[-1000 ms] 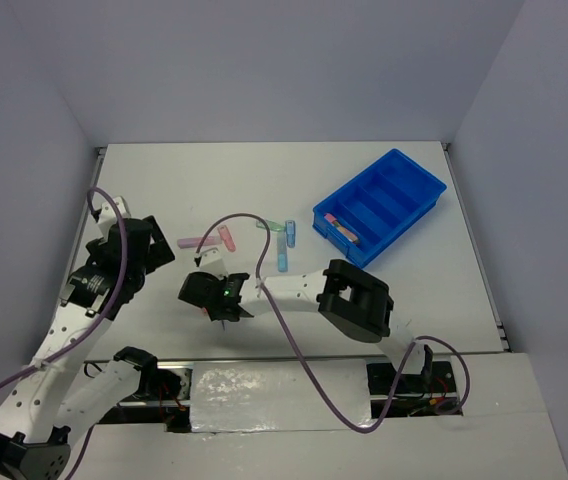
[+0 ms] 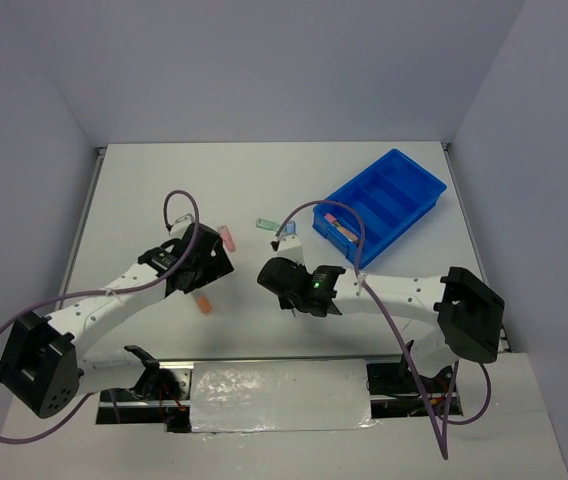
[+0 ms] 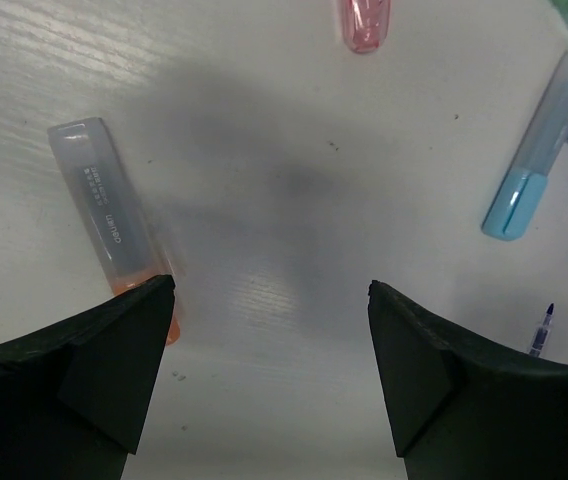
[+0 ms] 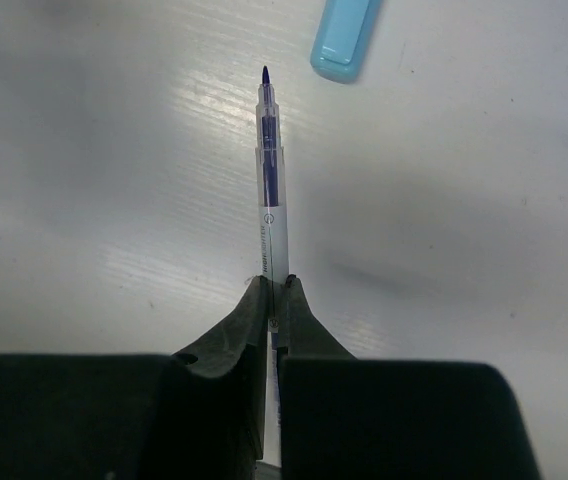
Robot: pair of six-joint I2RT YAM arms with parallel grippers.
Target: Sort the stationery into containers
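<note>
My right gripper is shut on a slim white pen with a dark blue tip, which points away from the fingers. Wide open and empty, my left gripper hovers over the table beside a grey and orange stationery case. In the top view its orange end shows just below the left gripper. A pink item, a green one and a blue one lie mid-table. The long light-blue case is mostly hidden by the right arm from above.
At the back right stands a blue divided container; small pink and orange items lie in its near-left compartment, the others look empty. The back left of the white table is clear.
My right arm has swung rightward with the pen, uncovering the orange-ended case. My left arm has moved right and down toward that case, covering a longer pink item.
</note>
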